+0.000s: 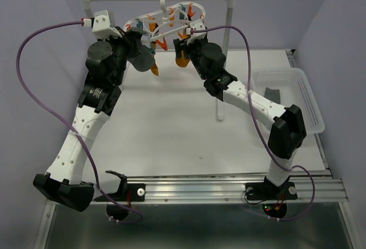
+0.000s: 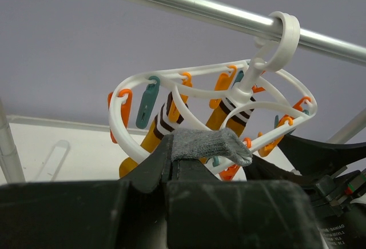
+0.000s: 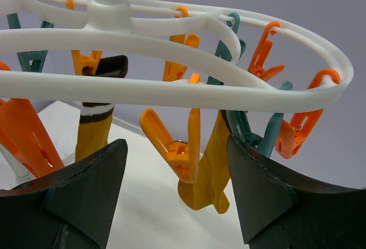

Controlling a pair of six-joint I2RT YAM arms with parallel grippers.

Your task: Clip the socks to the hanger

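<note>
A white clip hanger [image 1: 171, 20] with orange and teal clips hangs from the rail; striped yellow socks [image 3: 94, 129] are clipped to it. My left gripper [image 1: 134, 40] is shut on a grey sock [image 2: 206, 146], which pokes up from its fingers just below the hanger's left part. My right gripper [image 1: 186, 43] is at the hanger's right part; in the right wrist view its part-open fingers [image 3: 289, 203] stand apart below an orange clip [image 3: 183, 157] and a teal clip, with a hanging yellow sock behind.
A white perforated basket [image 1: 309, 106] with a grey item in it stands at the right. The middle of the white table [image 1: 166, 129] is clear. The rail's posts stand on either side of the hanger.
</note>
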